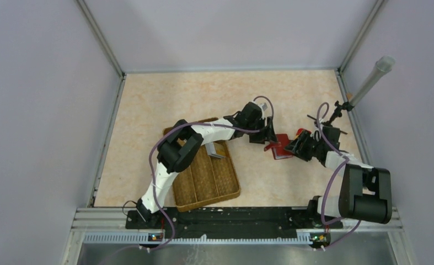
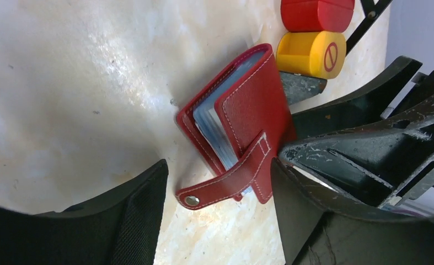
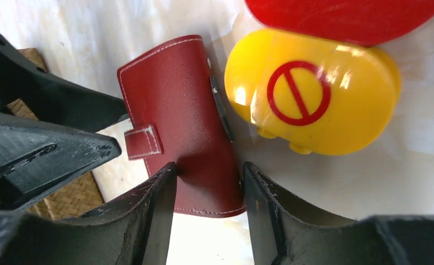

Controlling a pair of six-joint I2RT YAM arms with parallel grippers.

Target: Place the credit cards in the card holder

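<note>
The red leather card holder (image 1: pixel 282 153) lies on the table right of centre. In the left wrist view, pale bluish sleeves or cards (image 2: pixel 219 131) show between its covers. Its snap strap (image 2: pixel 225 186) sticks out towards my left gripper, which stands open with the strap between its parted fingers. My right gripper is at the holder's other side, its fingers part open and straddling the holder's spine edge. Whether both right fingers press on the leather is hard to see. No loose card shows in either gripper.
A woven tray (image 1: pixel 236 187) with compartments stands to the left, holding a white-and-yellow item (image 1: pixel 215 149). Close beside the holder are a yellow piece (image 3: pixel 314 94) with a red sign and a red piece (image 3: pixel 347 14). The table's far side is clear.
</note>
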